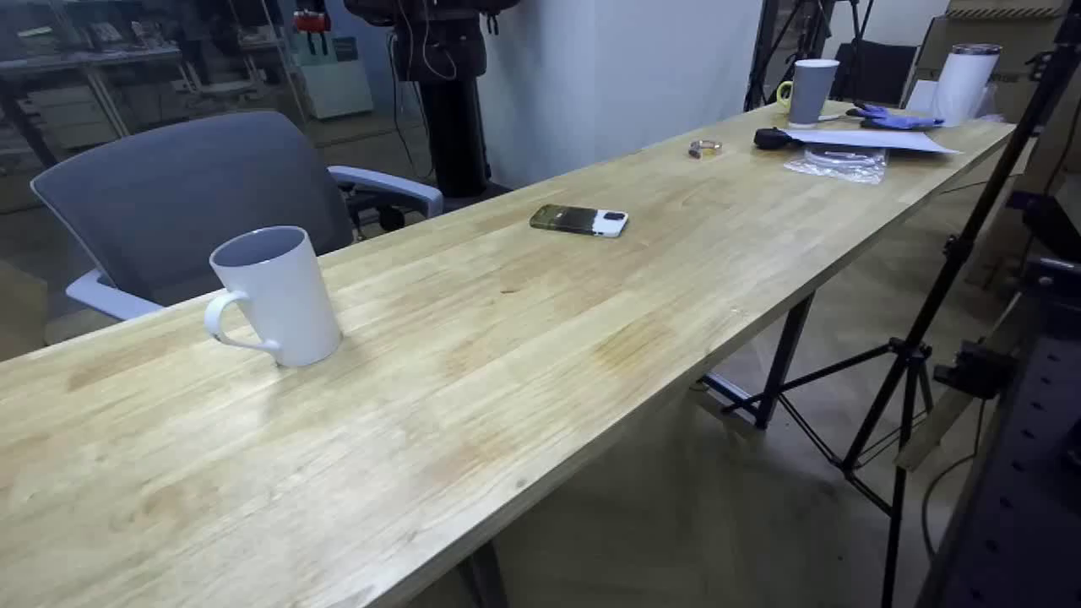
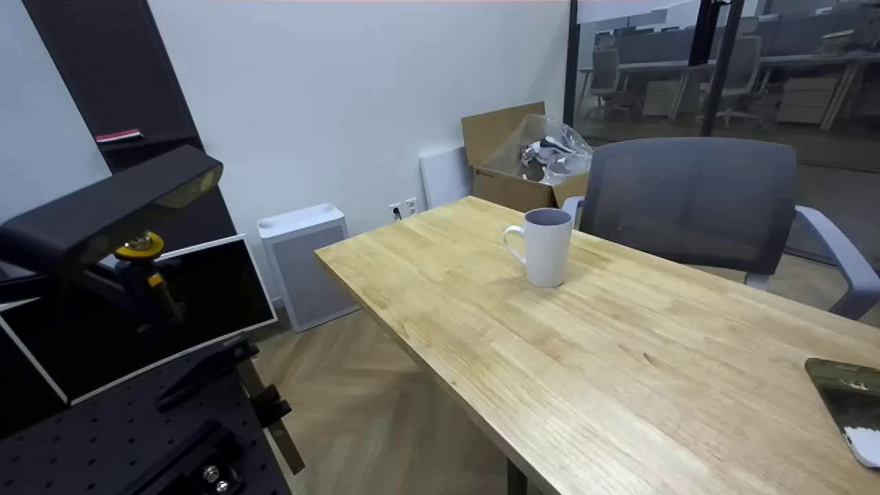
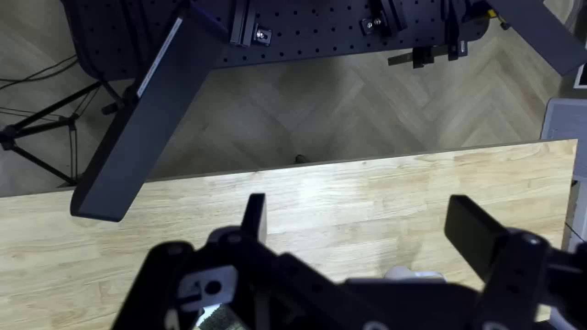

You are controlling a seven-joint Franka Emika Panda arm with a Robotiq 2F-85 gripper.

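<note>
In the wrist view my gripper stands open above the wooden table, its two dark fingers wide apart with bare tabletop and a bit of a white mug showing between them. Neither exterior view shows the gripper. A white mug with a grey inside [image 1: 289, 304] stands upright on the table, and both exterior views have the same mug [image 2: 546, 256] with its handle to the left. Most of the mug [image 3: 400, 273] is hidden behind the gripper's body in the wrist view. A phone in a dark-and-white case [image 1: 579, 219] lies flat, further along the table from the mug.
The long table [image 1: 486, 405] is bare around the mug and phone. At its far end are a grey cup [image 1: 812, 93], a white tumbler [image 1: 964, 86], blue gloves [image 1: 893, 118] and a plastic bag [image 1: 841, 164]. A chair [image 2: 693, 206] stands against one long side.
</note>
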